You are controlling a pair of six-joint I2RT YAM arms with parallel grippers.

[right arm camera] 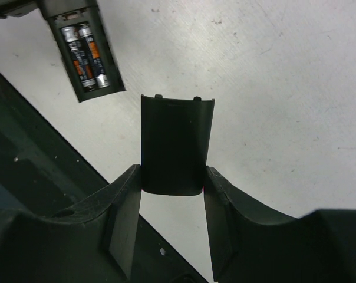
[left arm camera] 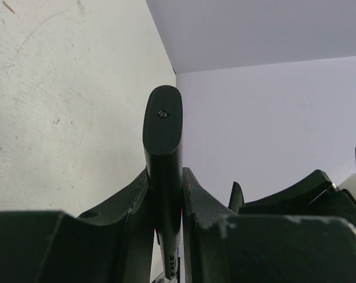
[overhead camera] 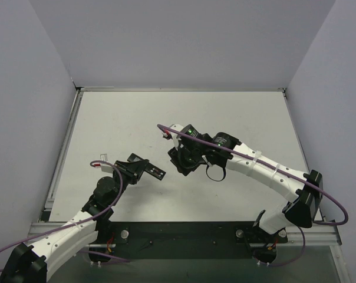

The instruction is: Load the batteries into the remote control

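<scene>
The black remote (overhead camera: 154,171) is held by my left gripper (overhead camera: 137,166), which is shut on it; in the left wrist view it stands end-on (left arm camera: 163,130) between the fingers. The right wrist view shows its open compartment with two batteries (right arm camera: 83,59) lying inside, side by side. My right gripper is shut on the dark battery cover (right arm camera: 175,135), which points toward the compartment, apart from it and to its right in that view. In the top view the cover is mostly hidden under the right arm.
The white table (overhead camera: 119,112) is clear behind both arms. Grey walls enclose the back and sides, and a dark strip (overhead camera: 178,230) runs along the front edge.
</scene>
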